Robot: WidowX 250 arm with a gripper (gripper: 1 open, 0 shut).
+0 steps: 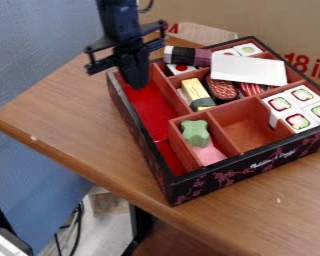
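The black gripper (133,72) hangs over the left end of the sushi box (258,157), above the empty red compartment (145,105); whether its fingers are open or shut is hard to see. The box holds a green piece (195,133), a pink piece (208,154), a yellow piece (196,95), dark red pieces (222,88) and white rolls (299,109). A white card (250,70) lies across the back compartments, with a dark block (187,57) beside it.
The wooden table (63,120) is clear to the left of the box and in front of it. A cardboard sheet (270,25) stands behind the box.
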